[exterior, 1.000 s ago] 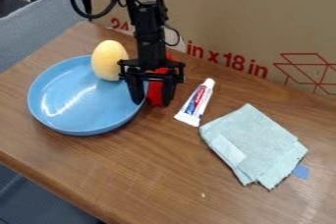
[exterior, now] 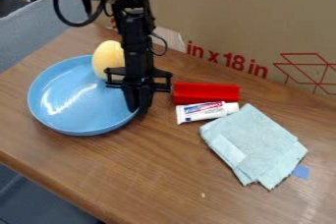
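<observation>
The black gripper (exterior: 138, 95) hangs low at the right rim of a blue plate (exterior: 79, 95), its fingers reaching down there; whether they are open or shut is hard to tell. A yellow egg-shaped object (exterior: 108, 57) stands at the plate's back right, just left of the gripper. A red block (exterior: 206, 93) lies to the right of the gripper, with a white toothpaste tube (exterior: 206, 112) lying sideways just in front of it.
A folded light-blue cloth (exterior: 256, 147) lies on the right of the wooden table (exterior: 171, 179). A cardboard box (exterior: 256, 22) walls the back. Bare table is in front.
The gripper has shifted slightly left. The red block now lies lengthwise to its right, and the toothpaste tube has turned from steeply angled to nearly horizontal.
</observation>
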